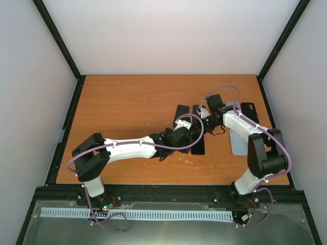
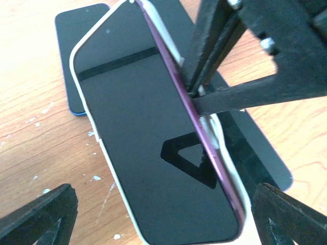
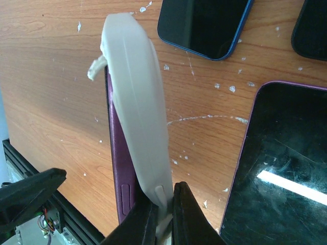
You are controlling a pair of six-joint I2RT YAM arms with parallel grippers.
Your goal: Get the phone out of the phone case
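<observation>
A dark phone with a purple edge (image 2: 181, 81) hangs above the table inside a pale, soft case (image 3: 138, 102). My right gripper is shut on the case's flexible side wall, which bows away from the phone's purple side (image 3: 120, 158). In the left wrist view, the right gripper's dark fingers (image 2: 230, 97) pinch that long side wall. My left gripper stands open at the phone's near end, one finger (image 2: 48, 217) left of it and the other to its right, neither visibly gripping. From above, the arms mostly hide phone and case.
Under the held phone lie other dark phones, one with a blue edge (image 3: 202, 25) and one with a purple edge (image 3: 286, 168). A light blue phone (image 1: 238, 143) and a black one (image 1: 250, 112) rest at the right. The table's left half is clear.
</observation>
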